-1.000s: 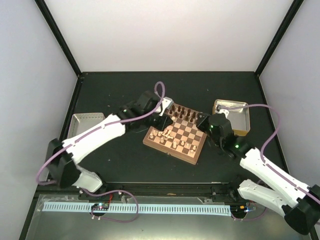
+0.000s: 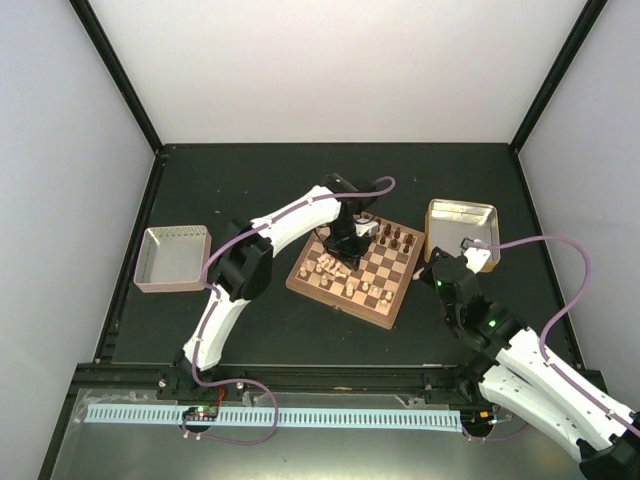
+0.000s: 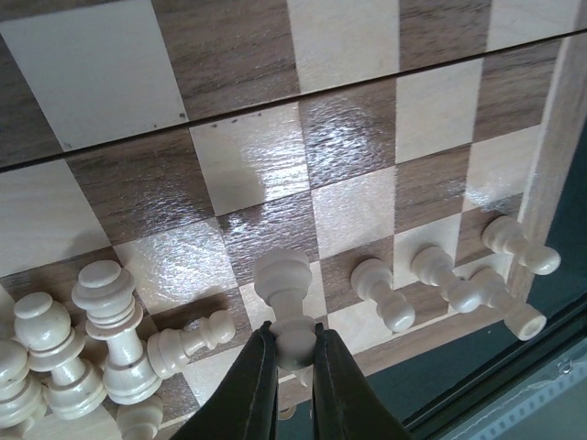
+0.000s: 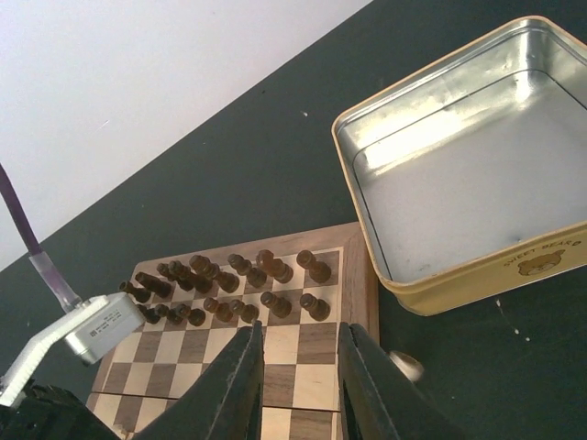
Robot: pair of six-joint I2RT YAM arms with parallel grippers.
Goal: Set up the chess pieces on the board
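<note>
The chessboard (image 2: 382,278) is in the middle of the table, dark pieces (image 4: 319,270) standing along its far side. Several white pieces lie or stand near the other edge, including a queen (image 3: 128,371) and a small piece (image 3: 183,351) on its side. My left gripper is over these, shut on a white chess piece (image 3: 284,284); whether that piece is lifted is unclear. My right gripper hangs beside the board at the right, part open, with nothing seen between its fingers.
A metal tin (image 2: 460,215) with a gold rim stands right of the board. A pale empty basket (image 2: 172,286) is at the far left. A blurred pale object (image 4: 405,365) shows beside the board in the right wrist view. The table's back is clear.
My left arm has swung right and forward over the board's white pieces. My right arm has pulled back from above the board toward the lower right.
</note>
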